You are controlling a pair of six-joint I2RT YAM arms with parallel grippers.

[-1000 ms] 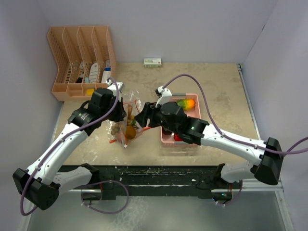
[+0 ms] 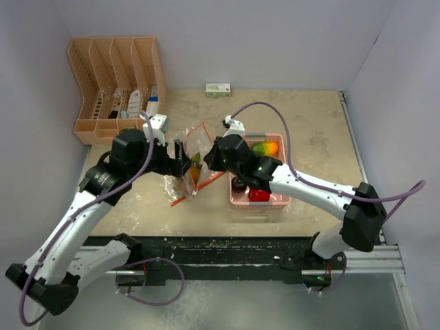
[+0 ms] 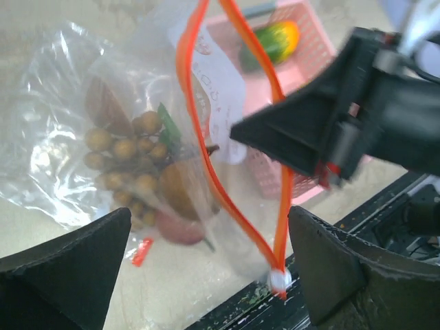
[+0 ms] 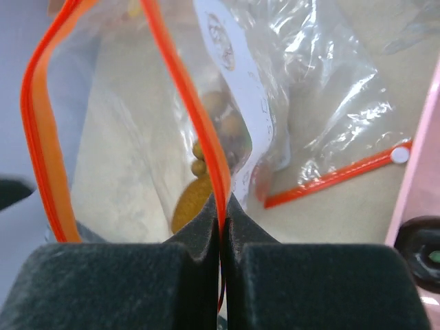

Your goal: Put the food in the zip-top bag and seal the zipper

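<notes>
The clear zip bag stands spread between my grippers, its mouth edged with an orange band. Inside it lie several small round brown fruits, a larger brownish food piece and a reddish one. My right gripper is shut on the bag's rim, the orange band running between its fingertips. My left gripper is open, its fingers apart on either side of the bag's lower end, with the near rim between them but not clamped. A white label shows on the bag.
Right of the bag, partly under my right arm, is a pink basket with a green-orange fruit, a red food item and a dark round one. A slotted organizer stands back left. The table's right side is otherwise clear.
My right gripper has pulled the bag's rim right. The left gripper opened and shifted slightly right and down. The bag's mouth now gapes wider.
</notes>
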